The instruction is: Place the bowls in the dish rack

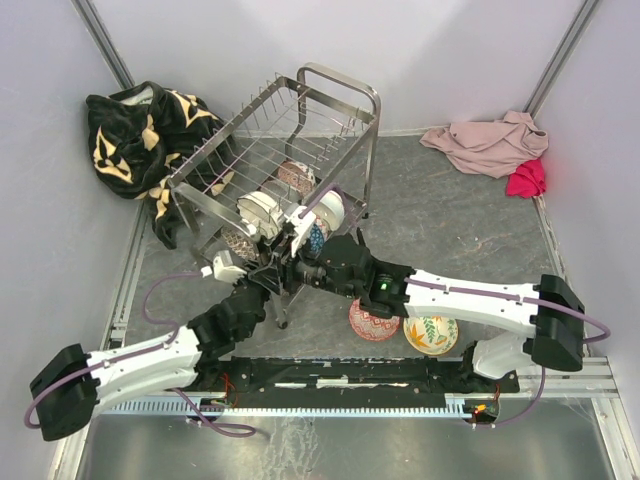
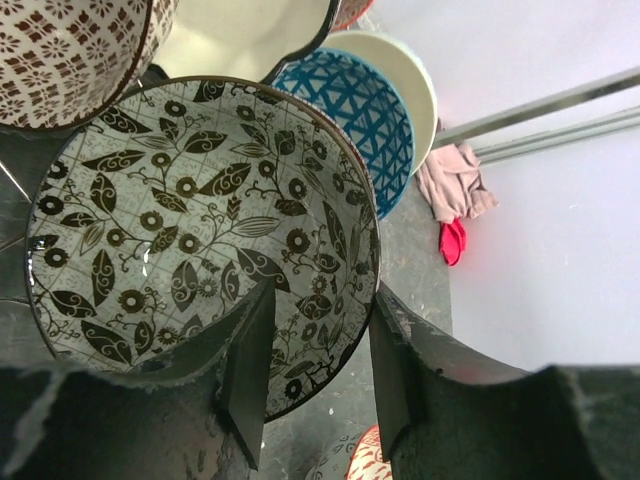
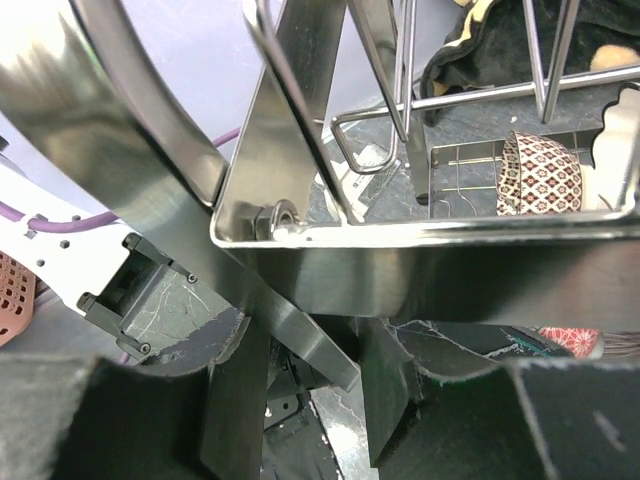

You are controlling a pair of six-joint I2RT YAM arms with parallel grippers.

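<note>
The metal dish rack [image 1: 225, 140] holds several bowls on its lower tier. In the left wrist view my left gripper is at a black-and-white floral bowl [image 2: 180, 190], fingers either side of its right rim; whether they grip it is unclear. My right gripper is at the rack's front metal bar [image 3: 440, 280], fingers either side of a steel strip. Beside the floral bowl are a brown-patterned bowl [image 2: 60, 50] and a blue bowl [image 2: 370, 130].
A red bowl [image 1: 372, 325] and a yellow floral bowl [image 1: 430, 335] lie on the floor right of the rack. A dark blanket [image 1: 135, 140] lies back left, pink cloths [image 1: 485, 140] back right. The floor at right has bowls and cloths on it.
</note>
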